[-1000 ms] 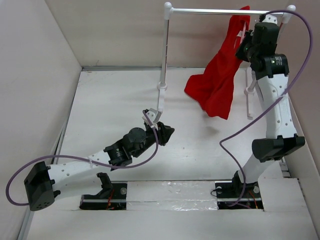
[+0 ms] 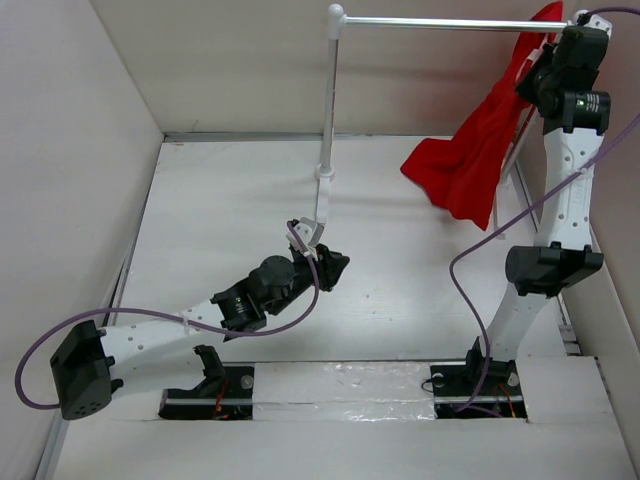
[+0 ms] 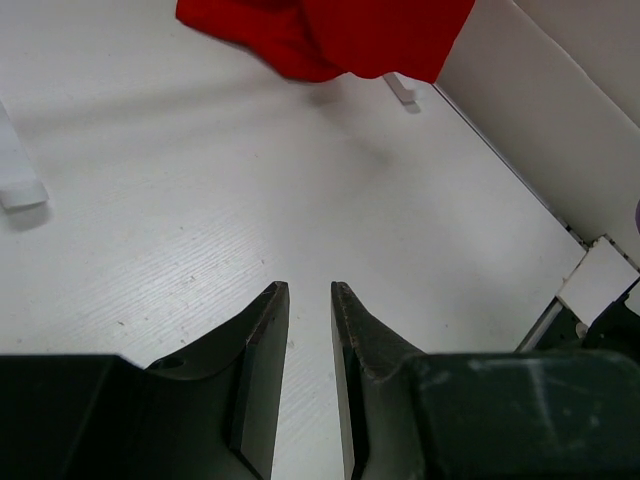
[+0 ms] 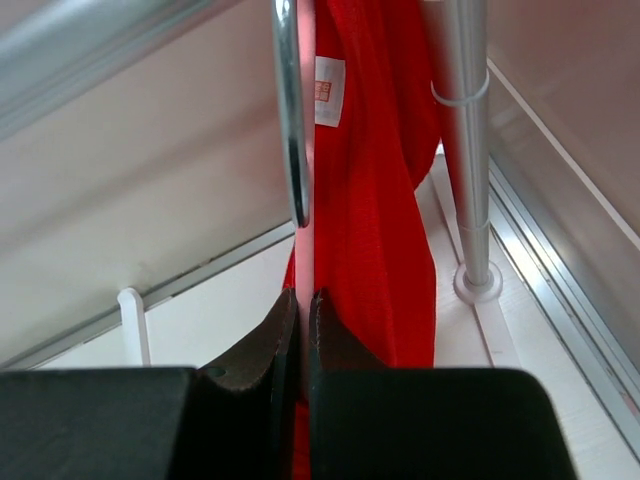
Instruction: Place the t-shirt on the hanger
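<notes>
A red t shirt (image 2: 465, 165) hangs at the right end of the rack's rail (image 2: 440, 23), draped over a pale pinkish hanger (image 4: 306, 258) with a metal hook (image 4: 292, 120). My right gripper, up at that end beside the upright post, is shut on the hanger, with red cloth behind it. My left gripper (image 2: 338, 262) is low over the middle of the floor, apart from the shirt; in the left wrist view its fingertips (image 3: 275, 300) stand a little apart with nothing between them.
The rack's left post (image 2: 329, 100) stands behind my left arm. Walls close in on the left, back and right. The white floor (image 2: 220, 190) is clear at left and centre.
My right gripper has moved right and slightly up along the rail, bringing the shirt and hanger with it toward the right post. The left arm has barely moved.
</notes>
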